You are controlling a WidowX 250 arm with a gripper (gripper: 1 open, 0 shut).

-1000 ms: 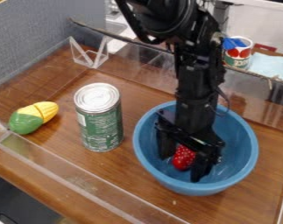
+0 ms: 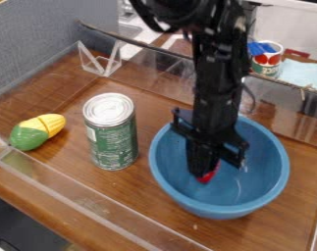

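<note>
The black gripper (image 2: 204,155) hangs into the blue bowl (image 2: 259,191), over its middle. A small red object (image 2: 208,177) shows just below it in the bowl, mostly hidden behind the gripper. The fingertips are largely hidden, so what lies between them is unclear; the gripper looks closed.
A green-labelled can (image 2: 112,137) stands left of the bowl. A corn-shaped toy (image 2: 39,130) lies further left. Clear low walls edge the wooden surface (image 2: 108,206). A red-and-white cup (image 2: 264,63) and a pale cloth (image 2: 305,74) are at the back right.
The gripper has risen and drawn together since a second ago, when its fingers were spread lower around the red object. The red object is now less visible.
</note>
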